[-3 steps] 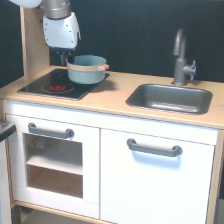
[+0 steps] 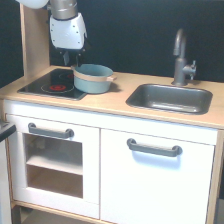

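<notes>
A blue-grey pot (image 2: 95, 84) with light handles is at the back left of the toy kitchen counter, along the right edge of the black hob (image 2: 55, 84). My gripper (image 2: 74, 57) hangs from the white and grey arm just above and to the left of the pot, close to its left handle. Its dark fingers blend into the dark wall behind, so how they stand and whether they touch the handle cannot be made out.
A metal sink (image 2: 170, 98) with a grey faucet (image 2: 181, 58) takes up the counter's right side. Between pot and sink, the wooden counter (image 2: 122, 92) is bare. Below are white cabinet doors with dark handles; a wooden post (image 2: 36, 40) rises at the back left.
The pot has shifted a little right and lower in the view. My gripper has moved slightly right and down with it. The sink and cabinets look the same.
</notes>
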